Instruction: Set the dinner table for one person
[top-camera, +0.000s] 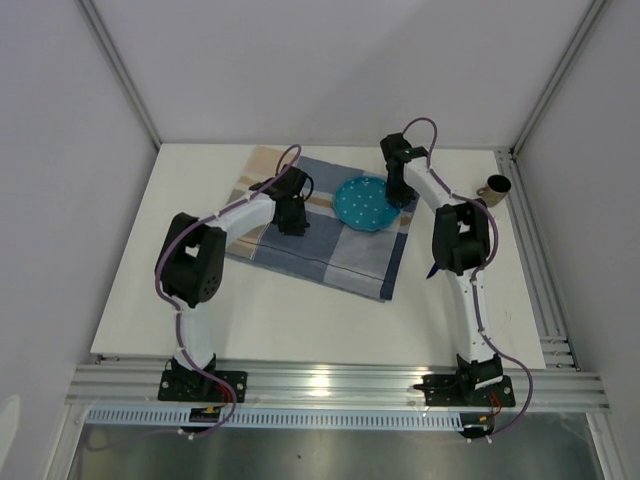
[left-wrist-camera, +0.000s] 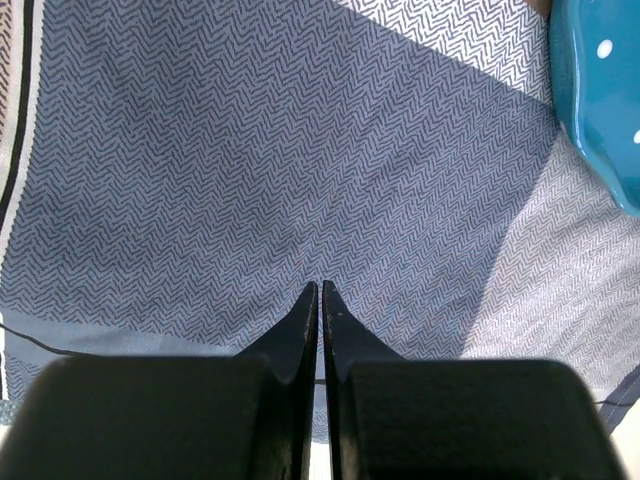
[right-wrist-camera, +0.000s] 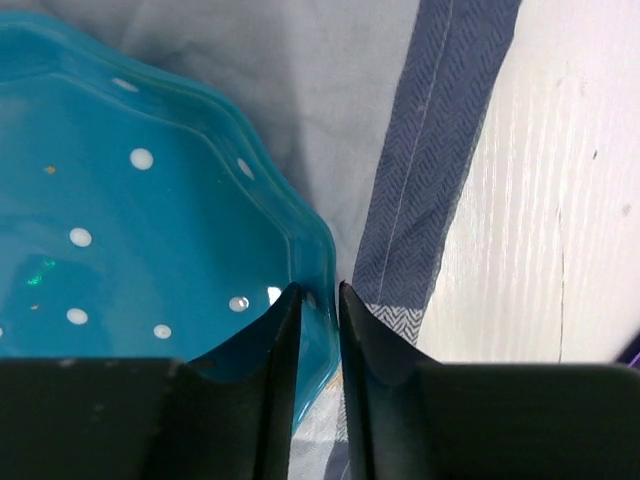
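Observation:
A striped blue-grey and beige cloth (top-camera: 330, 262) lies on the table. On its right part is a teal dotted plate (top-camera: 362, 205), also in the left wrist view (left-wrist-camera: 600, 90) and the right wrist view (right-wrist-camera: 130, 230). My right gripper (top-camera: 398, 200) is at the plate's right edge, its fingertips (right-wrist-camera: 290, 300) either side of the rim; whether they grip it is unclear. My left gripper (top-camera: 294, 224) is over the cloth's middle, shut with nothing visible between its fingers.
A brown mug (top-camera: 493, 191) stands at the table's right back. A blue utensil (top-camera: 434, 270) lies right of the cloth, partly hidden by my right arm. The table (top-camera: 150, 260) is bare at left and front.

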